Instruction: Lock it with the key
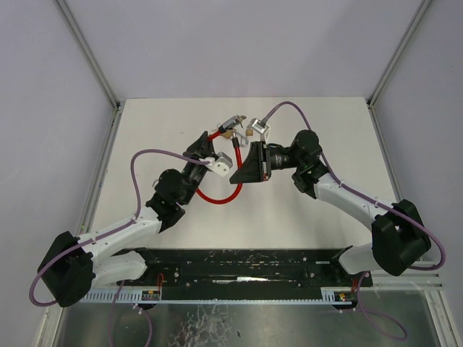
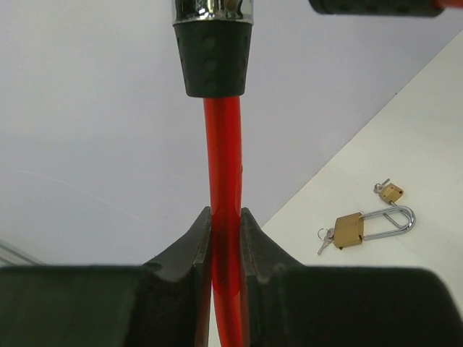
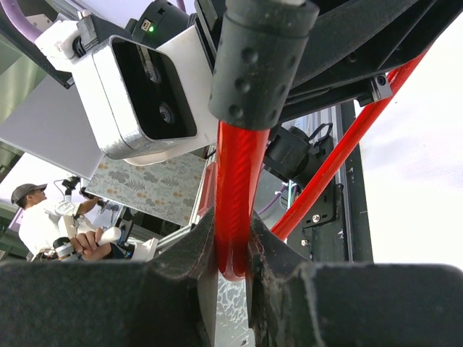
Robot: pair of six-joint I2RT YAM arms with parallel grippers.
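A red cable lock (image 1: 217,200) forms a loop between my grippers above the table. My left gripper is shut on its red cable just below a dark, chrome-topped end fitting (image 2: 213,54). My right gripper is shut on the red cable under the other dark sleeve (image 3: 257,79). In the top view the left end (image 1: 230,123) sits higher in the image, angled rightward, with a small key-like piece at its tip; the right end stands close beside it. In the left wrist view another dark fitting shows at the top right, apart from the near one.
On the white table (image 1: 159,119) behind the grippers lie a long-shackle brass padlock (image 2: 349,230) with keys (image 2: 325,238) and a small brass padlock (image 2: 391,193). The table's sides are clear.
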